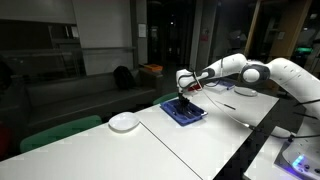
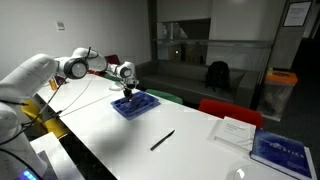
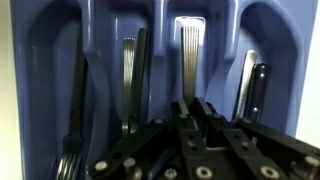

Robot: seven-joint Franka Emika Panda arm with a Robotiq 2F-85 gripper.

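Note:
A blue cutlery tray (image 1: 182, 114) lies on the white table, and my gripper is low over its middle compartment. My gripper is shut on a silver fork (image 3: 190, 52), whose tines point away from the fingers in the wrist view. The fork's lower part is hidden by the gripper. To the left in the tray are a black fork (image 3: 72, 118), another silver fork (image 3: 128, 82) and a black handle (image 3: 140, 75). On the right lie a silver handle (image 3: 246, 82) and a dark handle (image 3: 259, 88).
A round white plate (image 1: 124, 122) rests on the table apart from the tray. One dark slender utensil (image 2: 162, 140) lies alone on the tabletop. Papers (image 2: 236, 137) and a blue book (image 2: 282, 151) are at the far side. Much of the table is bare.

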